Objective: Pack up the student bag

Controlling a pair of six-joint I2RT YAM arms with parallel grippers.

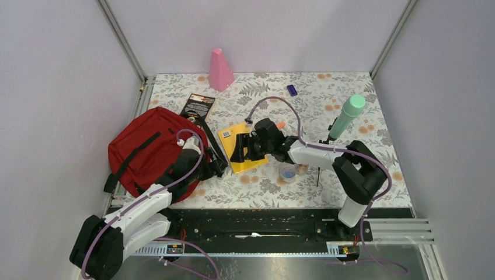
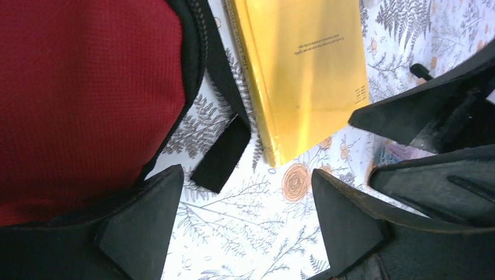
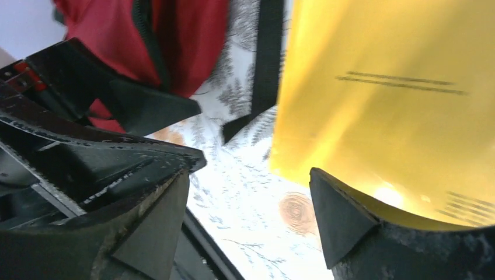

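Note:
The red bag (image 1: 149, 137) lies on the left of the table, its black strap (image 1: 213, 140) trailing to the right. A yellow book (image 1: 252, 168) rests on the table just right of that strap. My left gripper (image 1: 219, 167) stands open at the bag's right edge, to the left of the book; only table and strap end show between its fingers in the left wrist view. Above the book hangs my right gripper (image 1: 238, 148), its fingers spread with nothing gripped. In the right wrist view, the yellow book (image 3: 373, 122) passes behind the right finger (image 3: 338, 213).
Behind the bag lies a dark booklet (image 1: 198, 106), near a pink case (image 1: 219, 73). A small blue block (image 1: 292, 90), a green-capped bottle (image 1: 350, 111) and a clear round container (image 1: 287, 173) occupy the right half. The table's back right is mostly clear.

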